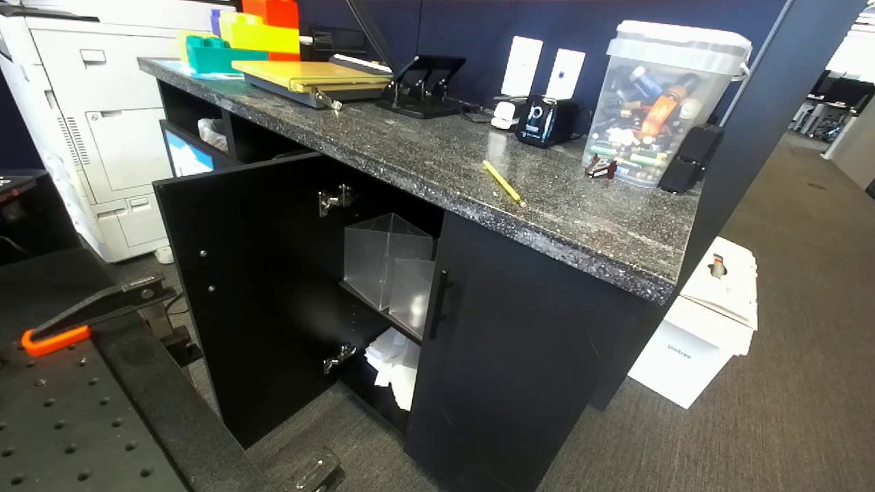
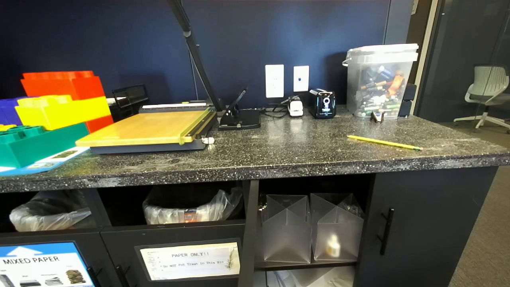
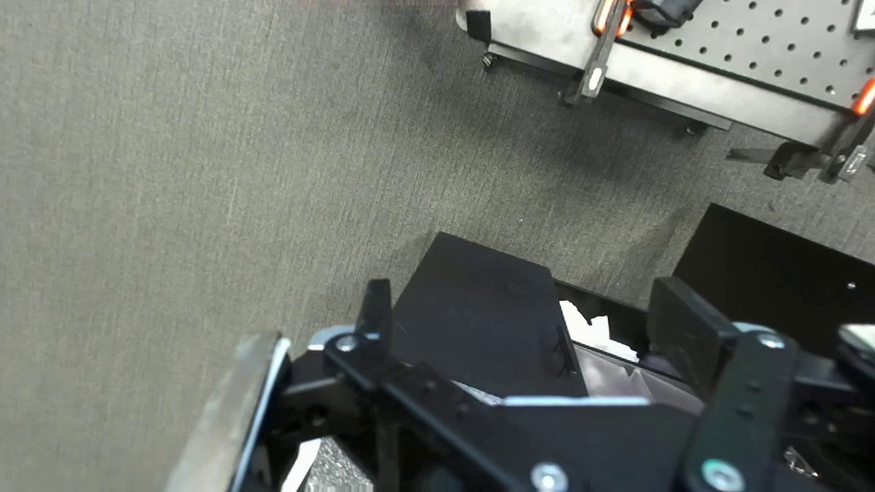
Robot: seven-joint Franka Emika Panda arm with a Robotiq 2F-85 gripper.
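In the wrist view my gripper is open, its two dark fingers wide apart and nothing held between them. Beneath it are the closed black cabinet door (image 3: 492,320), the open compartment with white paper (image 3: 597,332) inside, and carpet. Neither exterior view shows the arm. The left cabinet door (image 1: 254,287) stands swung open, while the right door (image 1: 500,344) with its black bar handle (image 2: 387,231) is closed. On the speckled counter (image 1: 394,147) lies a yellow pencil (image 1: 502,183), near the front edge.
A clear tub of batteries (image 2: 380,81), a black pencil sharpener (image 2: 322,103) and a yellow paper trimmer (image 2: 148,126) stand on the counter. Clear bins (image 2: 287,229) sit on the compartment's shelf. A perforated table (image 1: 65,410) with clamps faces the cabinet. Mid-counter is mostly clear.
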